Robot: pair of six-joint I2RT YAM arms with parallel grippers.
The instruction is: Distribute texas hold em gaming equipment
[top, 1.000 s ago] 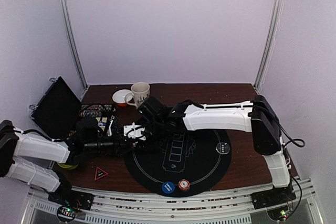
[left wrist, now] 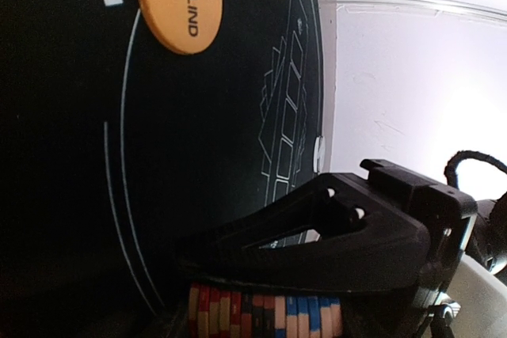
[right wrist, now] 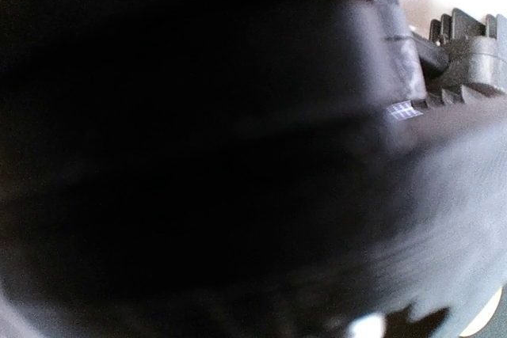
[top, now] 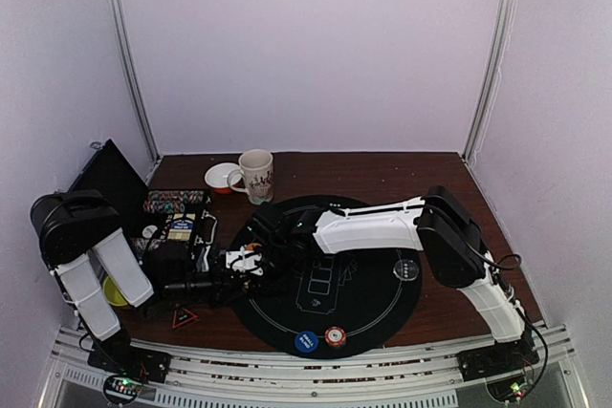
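A row of chips (left wrist: 265, 317) in red, dark, blue and tan shows at the lower edge of the left wrist view. Along that row lies a black finger of my right gripper (top: 262, 257). In the top view my left gripper (top: 236, 274) meets it over the left side of the black poker mat (top: 382, 298); both are shut on the row, though the left's fingertips are hidden. An orange "BIG BLIND" button (left wrist: 184, 4) rests on the mat. Near the mat's front edge are a blue disc (top: 306, 341) and an orange-red one (top: 335, 336). The right wrist view is mostly dark and blurred.
An open black case (top: 113, 183) with chip rows (top: 177, 203) stands at the left, partly behind my left arm. A mug (top: 257, 176) and a white bowl (top: 222, 176) are at the back. A red triangle (top: 184, 317) lies front left. The back right is clear.
My left arm's elbow has swung upward and inward. My right arm has shifted left and toward the front; the grippers stay together, slightly nearer the front.
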